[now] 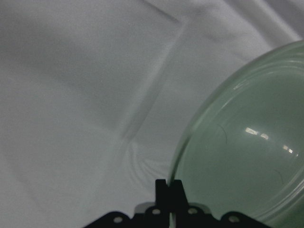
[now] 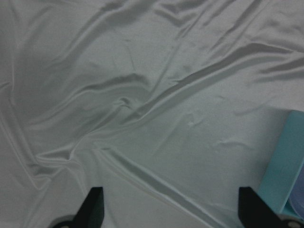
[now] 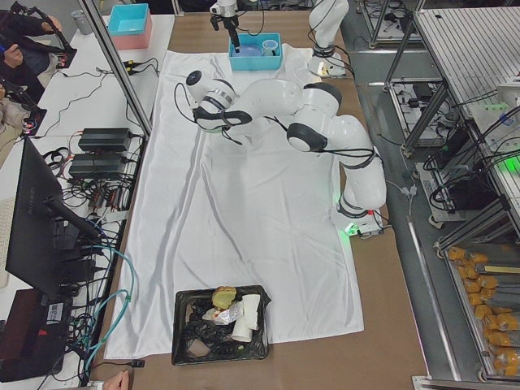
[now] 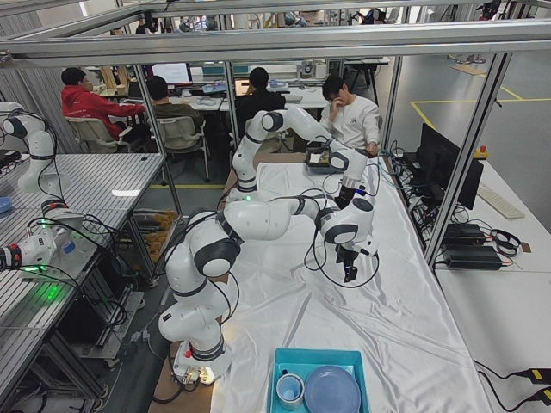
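A pale green dish [image 1: 242, 142] fills the right of the left wrist view, with my left gripper shut on its rim over the white cloth [image 1: 80, 104]. In the camera left view the dish is mostly hidden under the arm. My right gripper stands open with only cloth between its fingers, beside a blue bin [image 2: 280, 161] at the right of its view. That bin [image 4: 284, 358] holds a blue plate [image 4: 331, 391] and a cup [image 4: 291, 387].
A black tray [image 3: 183, 325] with a yellow item, white items and dark plastic stands at the near end of the cloth. The middle of the cloth is clear. Monitors, boxes and cables line the left side.
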